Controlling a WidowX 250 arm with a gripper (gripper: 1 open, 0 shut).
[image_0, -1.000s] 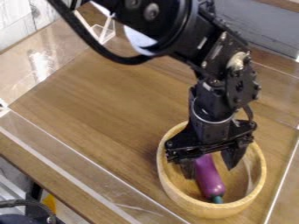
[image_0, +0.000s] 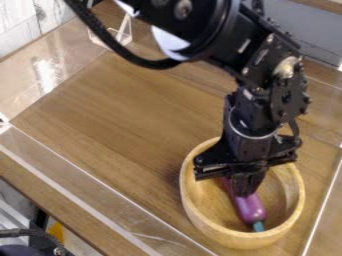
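Observation:
A round light-wood bowl (image_0: 205, 209) sits near the front right of the wooden table. Inside it lies a purple object (image_0: 250, 207) with a teal end, partly under my gripper (image_0: 241, 182). The black gripper is down inside the bowl over the upper end of the purple object. Its fingertips are mostly hidden, but nothing is between them.
The wooden table (image_0: 114, 120) is clear to the left of the bowl. A transparent edge or panel runs along the left side, and a grey strip lies behind the table at the upper right.
My gripper has moved slightly to the right and its fingers have come closer together. Its fingers missed the purple object and shut on nothing, and the object is still lying in the bowl. The purple object now shows less, with its visible part shifted slightly right.

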